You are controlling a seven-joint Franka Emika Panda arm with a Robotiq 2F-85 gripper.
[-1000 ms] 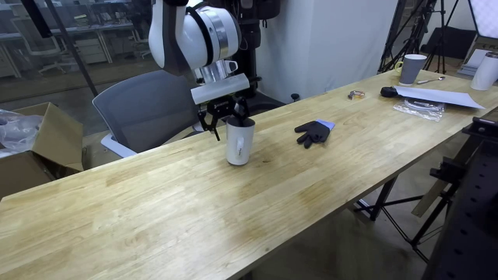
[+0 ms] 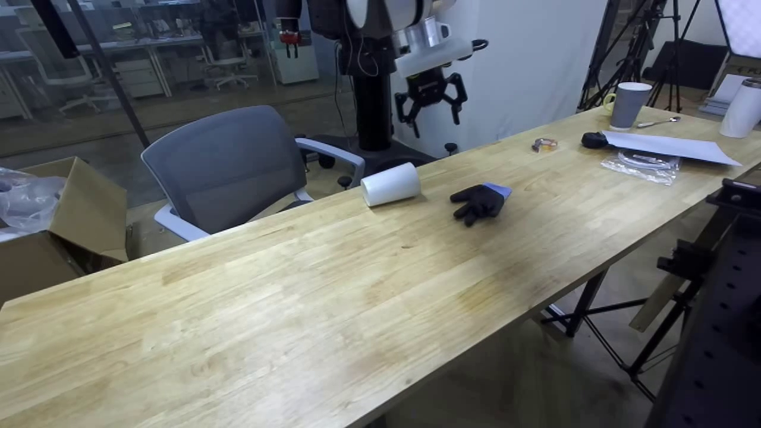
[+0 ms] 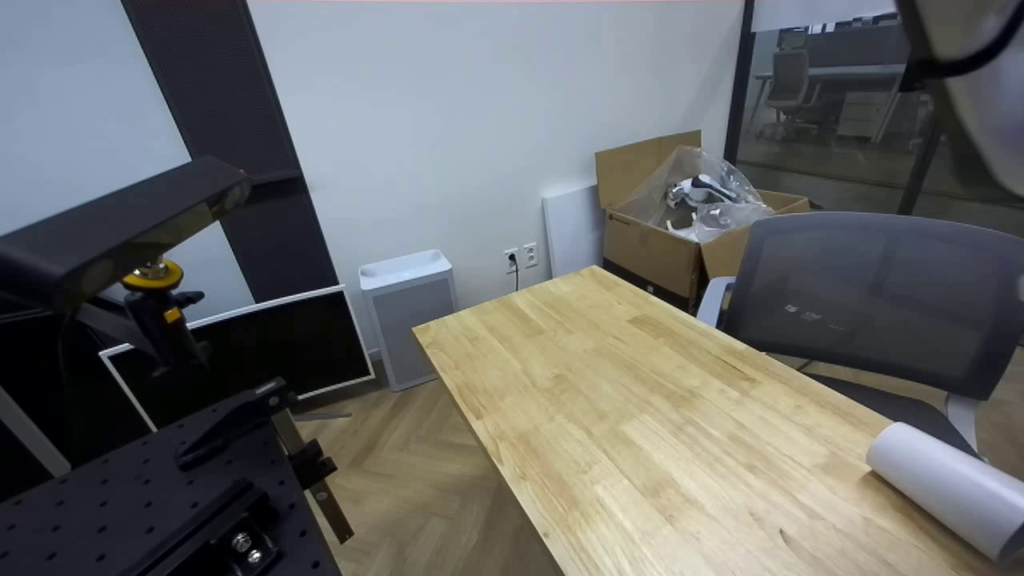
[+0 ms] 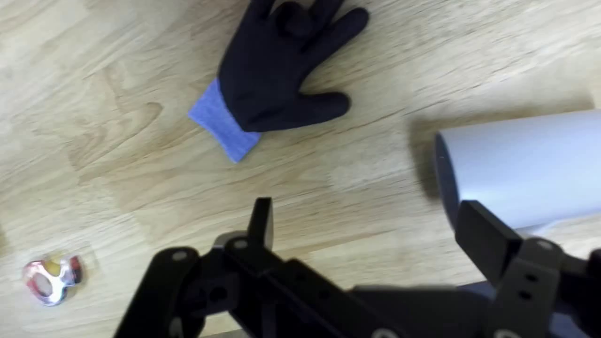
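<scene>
My gripper (image 2: 431, 117) hangs open above the table's far edge in the first exterior view, with nothing between its fingers. A white mug (image 2: 390, 185) lies on its side near that same edge, apart from the gripper. In the wrist view the mug (image 4: 529, 163) is at the right, its dark mouth facing left, and one black finger (image 4: 487, 242) overlaps its near rim in the picture. The second exterior view shows only part of the mug (image 3: 946, 485), at the lower right. A black glove with a blue cuff (image 4: 265, 73) rests flat in front of my gripper, to the right.
Tape (image 2: 544, 145), a grey cup (image 2: 629, 106), a spoon (image 2: 658, 122), a white sheet (image 2: 670, 147) and a plastic bag (image 2: 644, 167) lie toward the table's right end. A chair (image 2: 228, 171) stands against the far edge. The table's left half (image 2: 214, 335) is bare.
The mug stood upright with a gripper finger inside its mouth; now it lies tipped over by the far edge. My gripper has moved up, back and right, away from it.
</scene>
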